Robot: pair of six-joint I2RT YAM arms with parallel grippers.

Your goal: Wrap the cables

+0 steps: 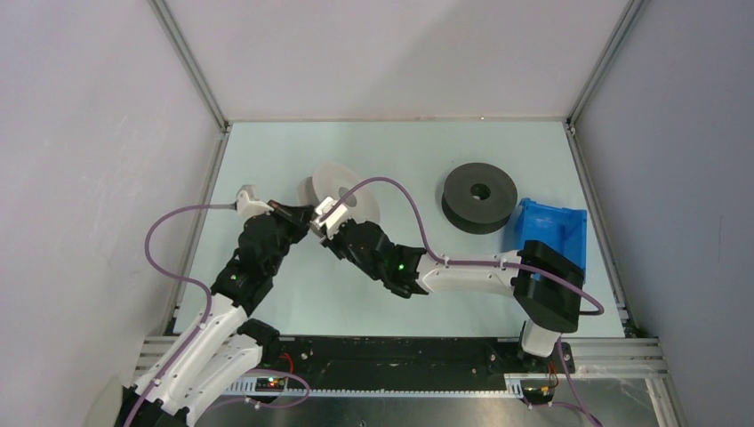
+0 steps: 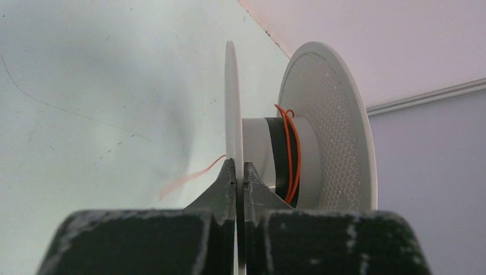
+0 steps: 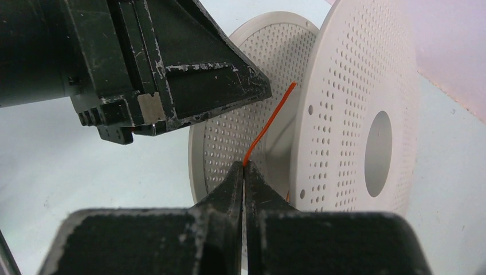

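Note:
A white spool (image 1: 348, 178) with perforated flanges stands near the back middle, both grippers close against it. In the left wrist view, orange cable (image 2: 297, 149) loops around its core, and a loose end (image 2: 189, 177) trails over the table. My left gripper is shut at the near flange's edge (image 2: 232, 97); whether the rim is between its fingers is unclear. In the right wrist view, my right gripper is shut on the orange cable (image 3: 269, 121), between the flanges, with the other gripper's dark body just above it.
A dark grey spool (image 1: 478, 209) lies at the back right, beside a blue bin (image 1: 569, 233). The table front (image 1: 373, 316) is clear. Walls and rails (image 1: 596, 205) border the table on the sides and back.

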